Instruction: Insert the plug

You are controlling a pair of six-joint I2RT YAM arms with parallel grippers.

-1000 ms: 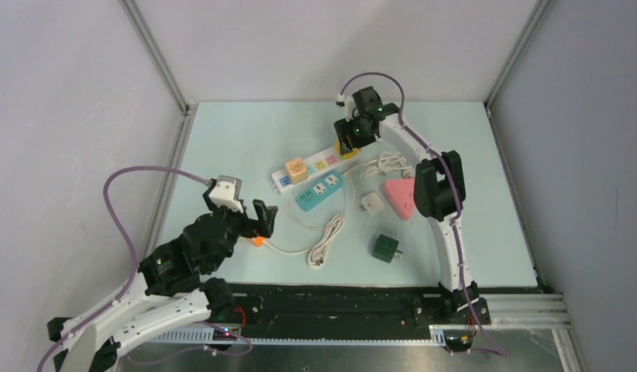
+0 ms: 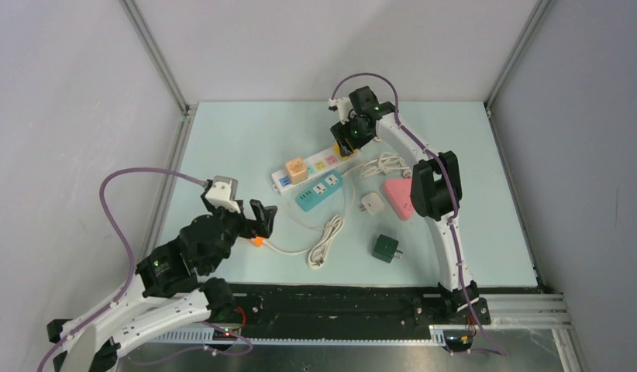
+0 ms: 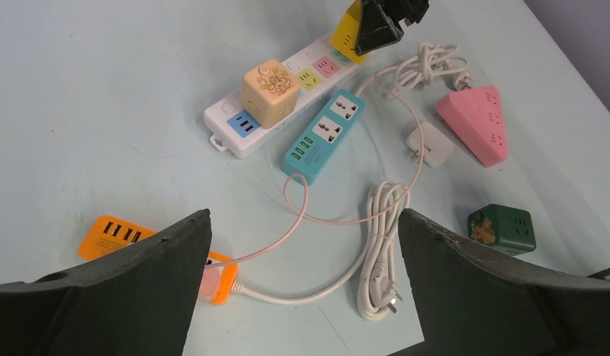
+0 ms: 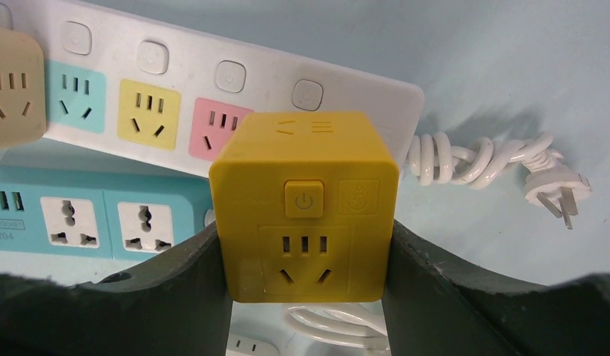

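Note:
A yellow cube plug [image 4: 306, 200] fills the middle of the right wrist view, with my right gripper shut on its two sides. It covers the right end of the long white power strip [image 4: 346, 81], whose pink, yellow and teal sockets show to its left. The cube's prongs are hidden, and I cannot tell whether it touches the strip. An orange-beige cube [image 3: 271, 93] sits on the strip's other half. At the table's left front, my left gripper [image 2: 263, 219] stands open and empty, well away from the strip.
Alongside the white strip lies a teal strip [image 3: 326, 137]. Coiled white cables, a white plug [image 2: 372, 203], a pink block [image 2: 398, 198] and a green cube plug [image 2: 387, 248] occupy the right side. An orange strip [image 3: 116, 236] lies near the left gripper. The back left is clear.
My right gripper has shifted slightly left with the yellow cube, over the strip's far end. The left arm stays put.

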